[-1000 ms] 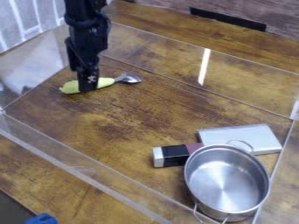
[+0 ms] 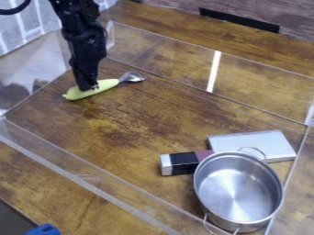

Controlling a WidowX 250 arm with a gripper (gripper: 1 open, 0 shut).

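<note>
My black gripper (image 2: 86, 81) is lowered at the upper left, its fingertips on or right at a pale yellow elongated object (image 2: 106, 86) that lies on the wooden board. A silver spoon-like piece (image 2: 131, 77) lies at that object's right end. The gripper looks narrow, but whether anything is between its fingers is hidden.
A steel pot (image 2: 240, 190) sits at the lower right, near a silver rectangular plate (image 2: 249, 144) and a black, white and pink block (image 2: 181, 163). Clear low walls border the board. The middle is free. A blue item (image 2: 42, 229) is at the bottom left.
The gripper has tilted, its upper part now further to the left, and the yellow object now looks less covered. The pot and block stay put.
</note>
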